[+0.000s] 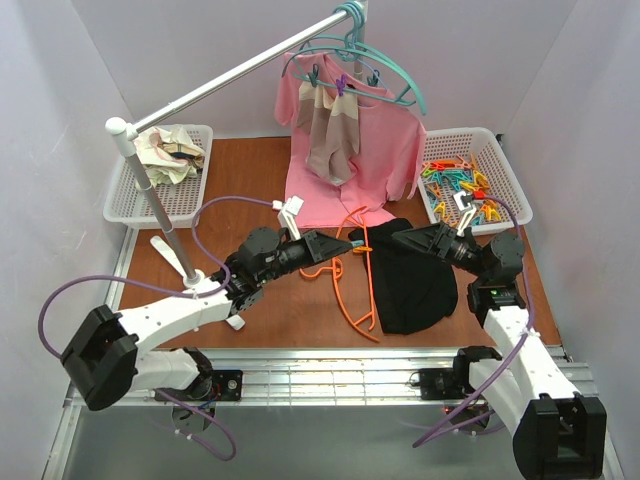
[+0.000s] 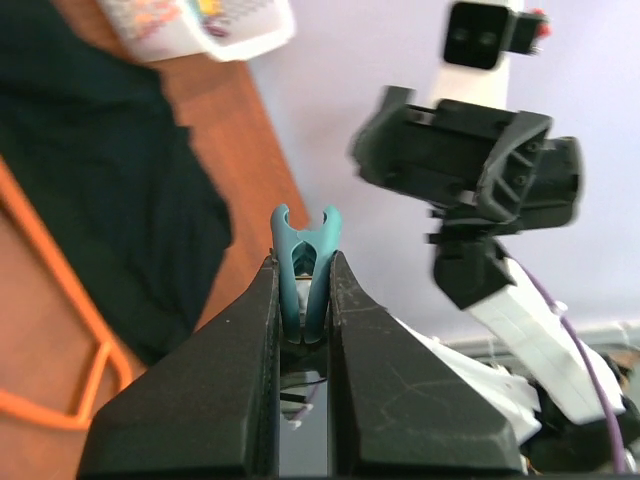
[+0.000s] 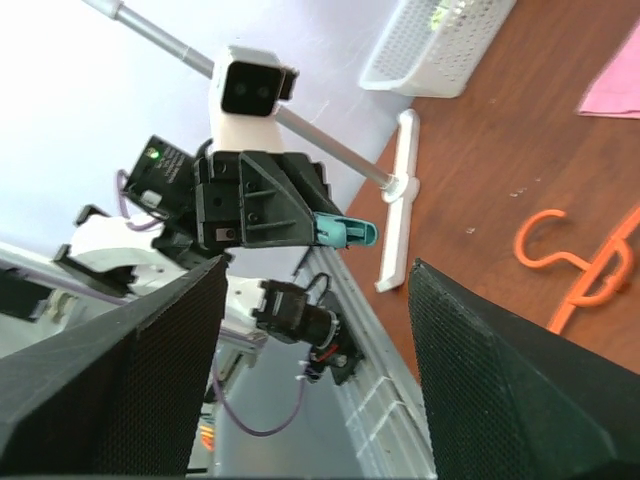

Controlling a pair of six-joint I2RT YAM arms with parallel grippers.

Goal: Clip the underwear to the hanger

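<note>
In the left wrist view my left gripper is shut on a teal clothespin (image 2: 318, 240); in the top view it hangs above the orange hanger (image 1: 340, 295). The hanger lies on the table beside the black underwear (image 1: 410, 295), which is spread flat. My right gripper (image 1: 402, 234) is open above the black cloth, apart from the left one, with nothing between its fingers in the right wrist view (image 3: 321, 360).
A basket of colourful clips (image 1: 510, 195) stands at back right, a basket with cloth (image 1: 125, 205) at back left. Pink and beige garments (image 1: 380, 140) hang on teal hangers from a white rail (image 1: 230, 70); the rail's post stands on the left.
</note>
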